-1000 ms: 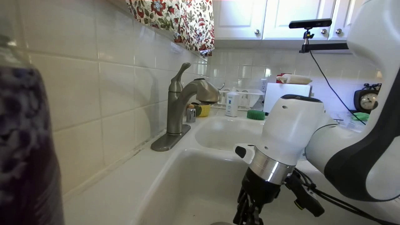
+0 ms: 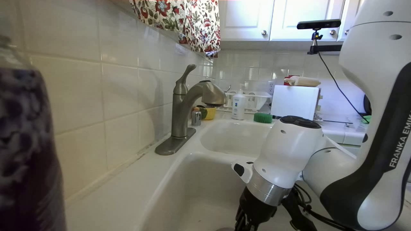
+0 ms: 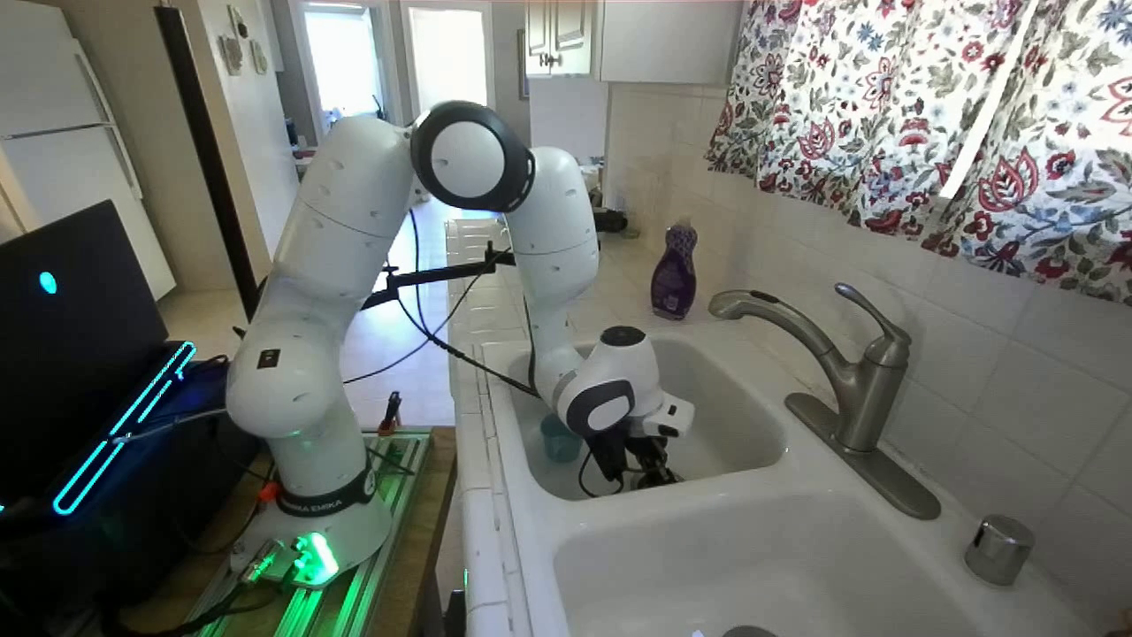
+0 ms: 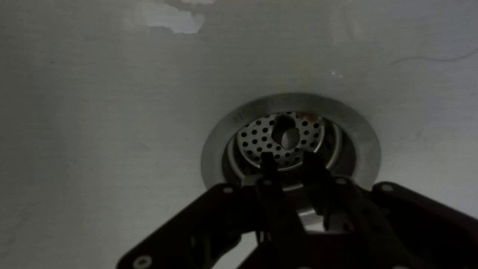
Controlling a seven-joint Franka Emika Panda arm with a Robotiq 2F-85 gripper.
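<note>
A metal sink strainer (image 4: 255,139) with a perforated face and a central knob (image 4: 290,139) sits in the round drain (image 4: 215,148) in the wrist view. My gripper is over the drain, its two dark fingertips close together with a narrow gap. The knob shows just beyond this gap, and bits of metal rim show between the fingers. Whether the fingers touch the strainer is too dark to tell. From outside, the gripper (image 3: 653,467) is low in the far basin; the near view cuts its fingers off at the bottom edge.
The faucet (image 3: 849,372) stands along the wall side of the sink. A teal cup (image 3: 559,437) is in the basin beside the arm, and a purple bottle (image 3: 675,274) stands on the counter behind. The other basin (image 3: 764,563) looks clear around its drain.
My arm and gripper have moved lower and slightly left in the first exterior view, deeper into the basin. The surroundings look the same.
</note>
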